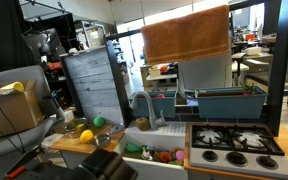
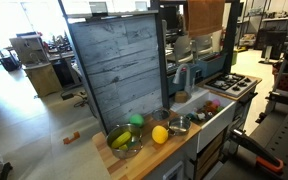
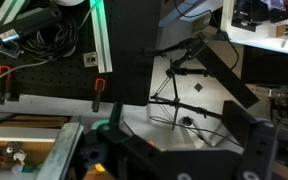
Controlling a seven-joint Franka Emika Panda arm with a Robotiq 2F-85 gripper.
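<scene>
In the wrist view my gripper stands open; its dark fingers [image 3: 252,150] are wide apart, with only floor and a cable showing between them. Part of a black arm [image 1: 92,162] crosses the lower edge of exterior view 1. On the wooden counter [image 2: 156,158] are a metal pot [image 2: 124,148] with something yellow inside, a yellow-orange ball [image 2: 160,134] and a green round object [image 2: 137,121]. Farther along, a sink [image 2: 197,116] holds several small colourful items. A stove [image 1: 232,158] lies beyond the sink.
A grey panel [image 1: 92,85] rises behind the counter. An orange-brown towel [image 1: 187,36] hangs above, and a blue bin [image 1: 221,108] sits behind the stove. Below the wrist camera, a dark perforated surface [image 3: 54,80] carries cables; open floor lies beside it.
</scene>
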